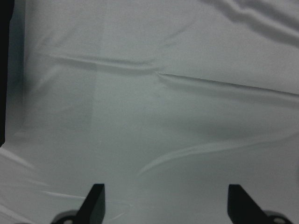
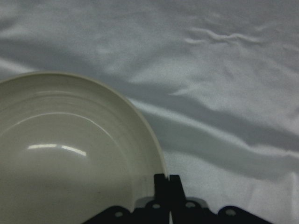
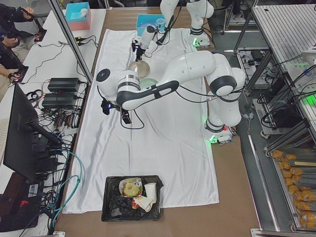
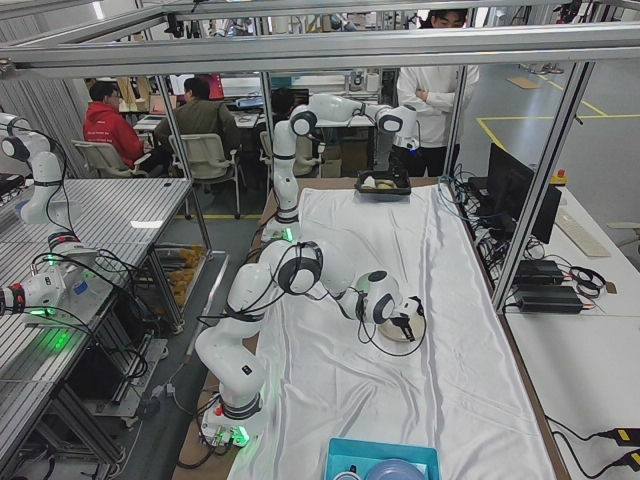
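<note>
A cream plate point(image 2: 70, 130) is held by its rim in my right gripper over the white cloth, also under the far arm in the camera left view point(image 3: 139, 69). My right gripper is at the plate's right rim in its wrist view, fingertips together; the rim is between them. My left gripper stands open over bare cloth. In the camera left view a green plate point(image 3: 148, 83) is partly hidden behind the near arm.
A black tray point(image 3: 116, 207) with food and wrappers sits at one end of the cloth. A blue bin point(image 4: 340, 450) with dishes is at the other end. The cloth between the near arm and tray is clear.
</note>
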